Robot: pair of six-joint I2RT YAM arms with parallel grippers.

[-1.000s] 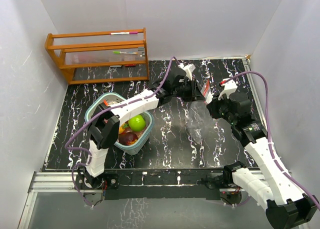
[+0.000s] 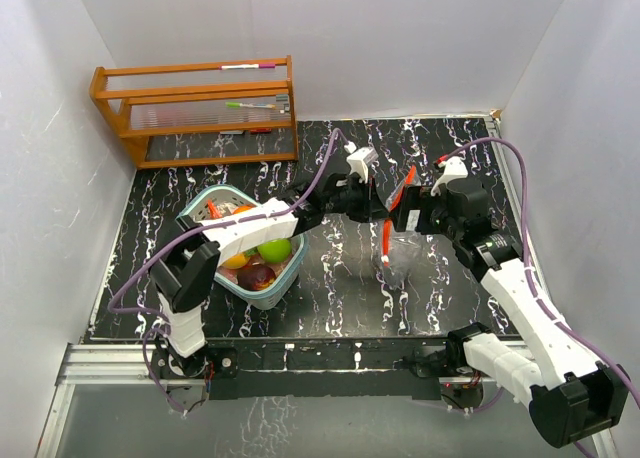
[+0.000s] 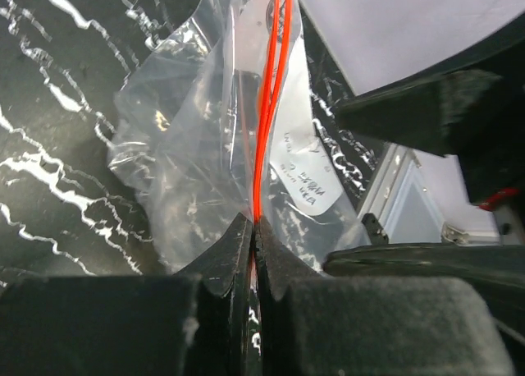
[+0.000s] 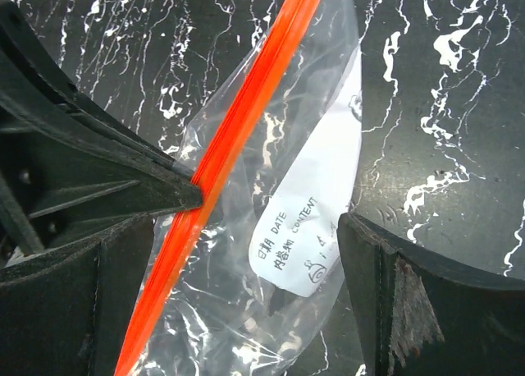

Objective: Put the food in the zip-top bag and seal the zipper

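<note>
The clear zip bag [image 4: 283, 167], with its red zipper strip [image 4: 234, 138] and white label, hangs upright above the dark table; no food shows inside it. My left gripper is shut on the red zipper strip, pinching it partway along its length. On the right side, my right gripper is open, its fingers to either side of the bag and apart from each other. In the top view its black body hides part of the strip. The food, including a green apple [image 2: 273, 249] and a dark round fruit [image 2: 256, 276], lies in a basket.
The light blue-green basket [image 2: 262, 300] stands at the left, beneath my left arm. Behind it is a wooden rack [image 2: 195, 91] holding pens. Bare marbled table [image 2: 330, 298] lies between the basket and the bag.
My left gripper has shifted down and left along with the zipper strip. The right gripper drew back from the bag, opened, and came back in to the left around it.
</note>
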